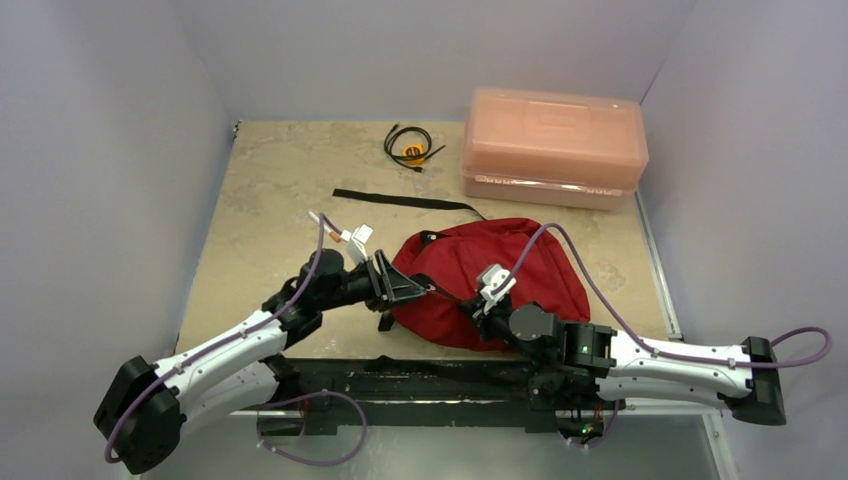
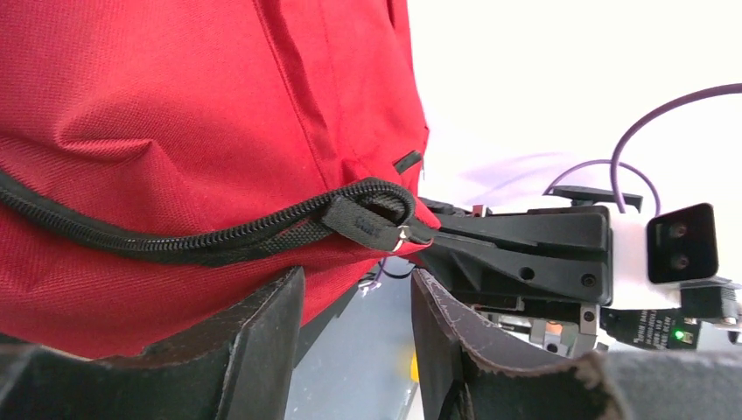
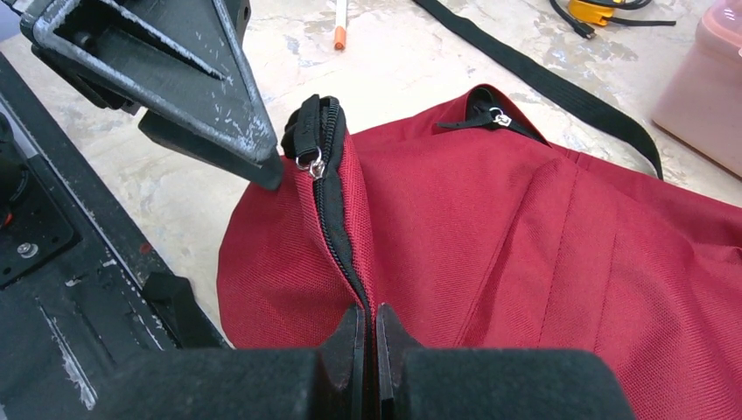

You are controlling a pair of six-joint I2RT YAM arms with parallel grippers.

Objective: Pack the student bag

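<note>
The red bag [image 1: 540, 280] lies at the front of the table. My right gripper is shut on its zipper band, whose end stands up with a metal pull [image 3: 315, 164]. My left gripper is open just beside that end; in the left wrist view the zipper pull tab [image 2: 359, 220] sits just beyond its fingertips, with nothing clearly between them. A second zipper pull [image 3: 500, 118] lies at the bag's back left. A black strap [image 1: 395, 199] stretches out behind the bag.
A closed pink box [image 1: 555, 140] stands at the back right. A coiled black cable [image 1: 395, 135] with a yellow item [image 1: 412, 155] lies at the back middle, and a white-orange pen-like stick [image 3: 340, 26] on the left. The left of the table is mostly clear.
</note>
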